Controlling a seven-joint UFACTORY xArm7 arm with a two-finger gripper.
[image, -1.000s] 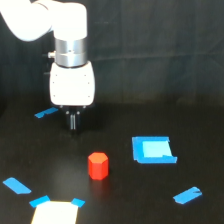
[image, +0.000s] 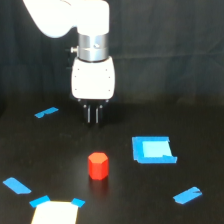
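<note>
My gripper (image: 93, 114) hangs from the white arm (image: 93, 78) in the upper left half of the view, over the black table, with its two dark fingers pointing down. They look a little apart, with no object visible between them. A red hexagonal block (image: 98, 166) stands on the table below and slightly right of the gripper, apart from it.
A blue-taped square (image: 154, 150) with a pale centre lies at the right. A pale yellow square (image: 54, 212) edged with blue tape lies at the bottom left. Short blue tape strips mark the table's sides. The surrounding surface is clear.
The arm and gripper have moved to the right, toward above the red block, and slightly up. The block has not moved.
</note>
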